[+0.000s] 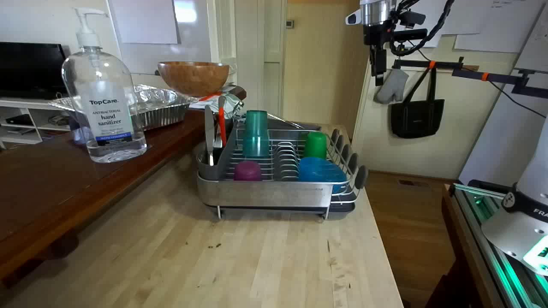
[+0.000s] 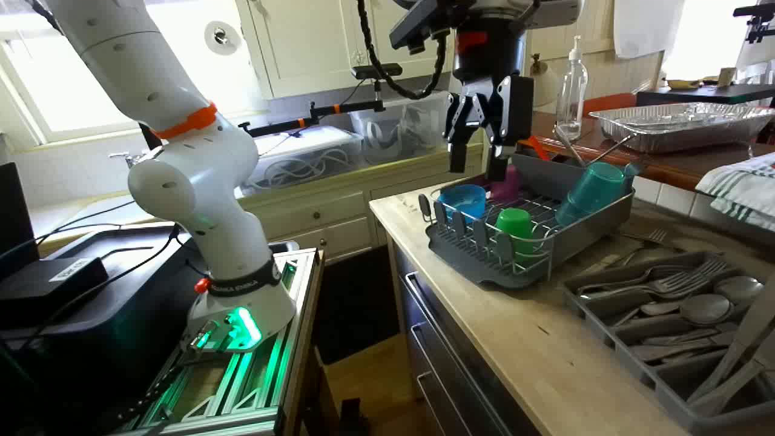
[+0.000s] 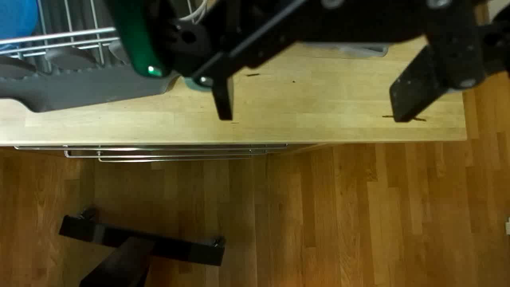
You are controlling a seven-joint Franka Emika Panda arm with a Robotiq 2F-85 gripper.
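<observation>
High above the counter, my gripper [image 2: 478, 171] stands open with nothing between its fingers; in the wrist view the fingertips [image 3: 223, 103] are wide apart over wood. A metal dish rack [image 1: 267, 194] holds a teal cup [image 1: 255, 134], a green cup [image 1: 315, 145], a blue bowl [image 1: 319, 171] and a purple cup [image 1: 247, 171]. The teal cup [image 2: 592, 195] leans at a tilt by the rack's grey side, while the green cup [image 2: 514, 224] sits near the front. Only part of the blue bowl [image 3: 16, 19] shows in the wrist view, at the upper left.
A grey cutlery tray [image 2: 657, 367] with forks and spoons lies on the counter [image 2: 537, 341] beside the rack. On the raised ledge stand a sanitizer bottle [image 1: 105, 102], a foil pan [image 1: 162, 105] and a wooden bowl [image 1: 193, 78]. Bare counter lies at one side of the rack.
</observation>
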